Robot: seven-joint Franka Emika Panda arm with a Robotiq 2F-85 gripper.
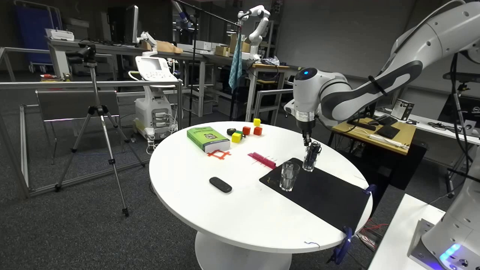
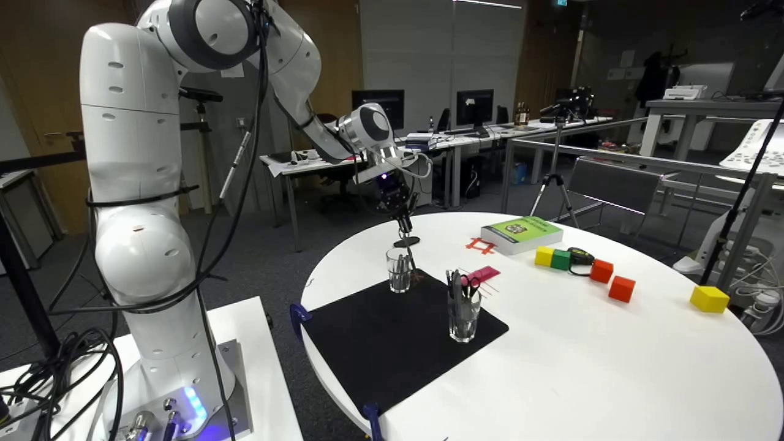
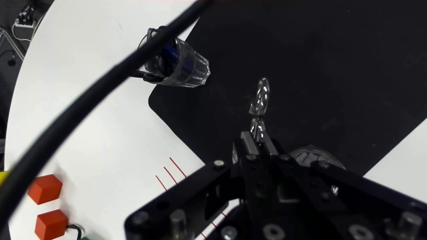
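Observation:
My gripper is shut on a small shiny looped piece [image 3: 262,98] that reaches past the fingertips; its exact kind is hard to tell. In exterior view 1 the gripper [image 1: 307,138] points down over the black mat [image 1: 330,193], overlapping the glass of pens and scissors [image 1: 311,157] from that side. The wrist view shows that filled glass [image 3: 188,66] apart from the fingers, up and left. An empty clear glass [image 2: 399,271] stands on the mat, partly hidden under the fingers in the wrist view.
A pink-red strip [image 1: 262,160], black remote [image 1: 220,184] and green book [image 1: 208,138] lie on the white table. Several coloured cubes, among them a red cube [image 2: 621,288], sit farther off. Blue clamps [image 1: 344,245] grip the table edge by the mat. A cable [image 3: 92,88] crosses the wrist view.

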